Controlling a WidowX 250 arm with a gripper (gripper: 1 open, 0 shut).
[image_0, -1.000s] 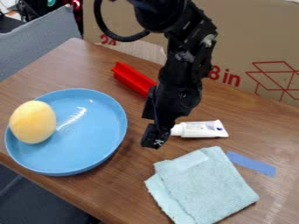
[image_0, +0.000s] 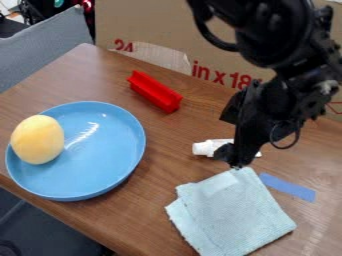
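My black gripper (image_0: 243, 150) hangs low over a white tube (image_0: 209, 147), its tip covering the middle and right part of the tube; whether it is open or shut on the tube is hard to tell. A folded pale cloth (image_0: 230, 218) lies just in front of the tube, beside a strip of blue tape (image_0: 289, 188). At left, a blue plate (image_0: 104, 150) holds a round yellow object (image_0: 38, 139).
A red object (image_0: 154, 91) lies at the back of the wooden table (image_0: 134, 223). A large cardboard box (image_0: 154, 30) stands behind it. The table's left edge borders a grey surface.
My gripper has moved right, from beside the plate to over the white tube, now hiding much of it. The other objects appear unmoved.
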